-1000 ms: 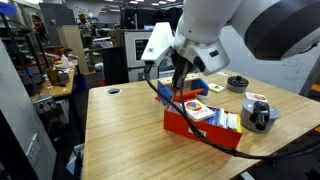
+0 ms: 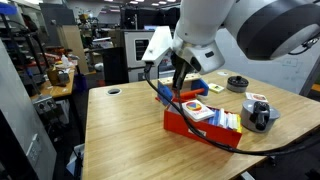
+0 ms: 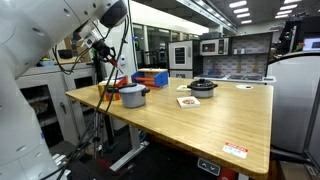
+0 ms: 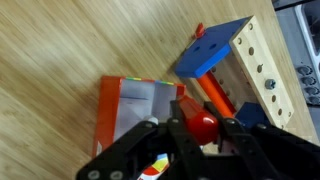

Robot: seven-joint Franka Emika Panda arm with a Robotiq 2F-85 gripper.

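Note:
In the wrist view my gripper is shut on a glossy red object (image 4: 199,118), which shows between and just beyond the dark fingers. Its full shape is hidden. Below it lies an open red box (image 4: 107,125) with a pale inside. Exterior view 1 places the gripper (image 2: 178,92) over the left part of that red box (image 2: 185,125), which holds colourful items. From this angle the arm and cable partly cover the held object.
Beside the box, a wooden toy bench (image 4: 262,68) has a blue end (image 4: 212,45) and a red bar. A grey pot (image 2: 259,115) stands right of the box; a dark pot (image 2: 237,83) sits farther back. Bare tabletop (image 2: 120,130) extends left.

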